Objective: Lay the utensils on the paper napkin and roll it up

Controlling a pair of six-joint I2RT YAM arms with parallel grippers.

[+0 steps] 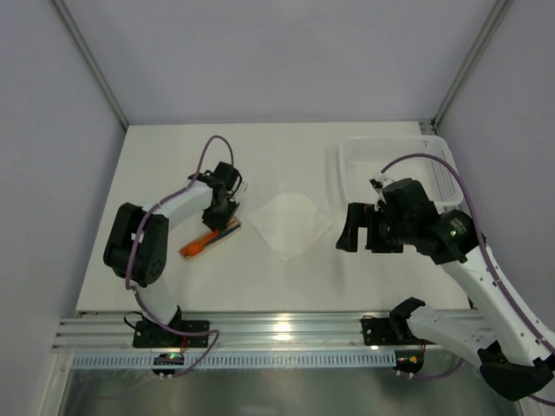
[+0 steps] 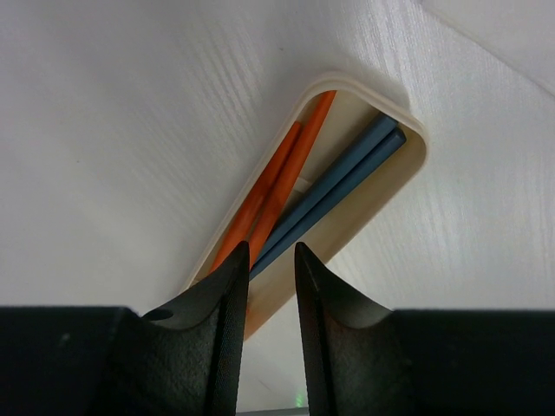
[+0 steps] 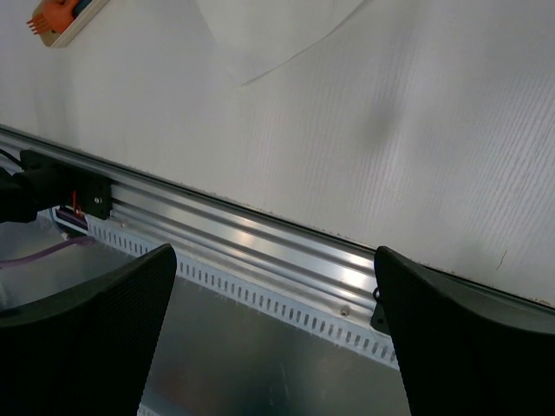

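Note:
A narrow beige tray (image 2: 416, 160) lies diagonally in the left wrist view, holding orange utensil handles (image 2: 276, 186) beside dark blue ones (image 2: 338, 178). My left gripper hangs over this tray, its fingers part open with a narrow gap; no utensil is visibly gripped. From the top, the left gripper (image 1: 217, 227) covers the tray's middle, leaving an orange fork end (image 1: 192, 249) in sight. The white paper napkin (image 1: 289, 225) lies flat and empty to the tray's right. Wide open and empty, my right gripper (image 1: 362, 246) is held right of the napkin.
A white rectangular bin (image 1: 395, 143) stands at the back right. The table (image 1: 269, 282) is clear in front of the napkin and behind it. A metal rail (image 1: 282, 321) runs along the front edge.

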